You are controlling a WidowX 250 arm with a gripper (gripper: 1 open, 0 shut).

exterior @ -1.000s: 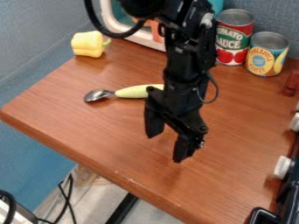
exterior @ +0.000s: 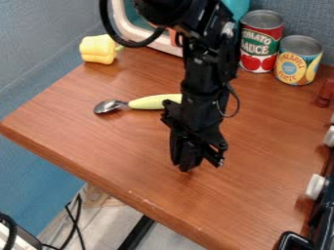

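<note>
The black gripper hangs low over the middle of the wooden table, its tip pointing down near the surface; whether its fingers are apart or together is hard to make out. Behind it lies a spoon with a metal bowl at the left and a pale yellow handle, partly hidden by the arm.
A yellow object stands at the back left. A tomato sauce can, a second can and a small red bottle stand at the back right. A black appliance edges the right side. The front of the table is clear.
The gripper has risen slightly and its fingers appear closer together than before. The spoon and other objects are unmoved.
</note>
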